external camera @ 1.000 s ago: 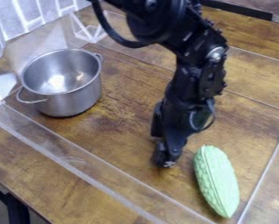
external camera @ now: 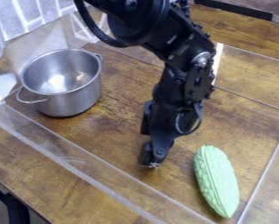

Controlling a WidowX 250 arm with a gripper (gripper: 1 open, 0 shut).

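The black robot arm reaches down from the top centre, and its gripper point(external camera: 152, 153) hangs low over the wooden table just left of a pale green corn-shaped object point(external camera: 218, 179). Whether the fingers are open or shut is hard to make out against the dark arm. A steel pot point(external camera: 62, 92) with two handles stands upright at the left, apart from the gripper.
Clear plastic strips run along the left and right of the wooden work surface. A white curtain hangs at the top left. The middle of the table between pot and green object is mostly bare.
The gripper and lower arm have shifted a little to the left and changed angle. The pot and green object are unmoved.
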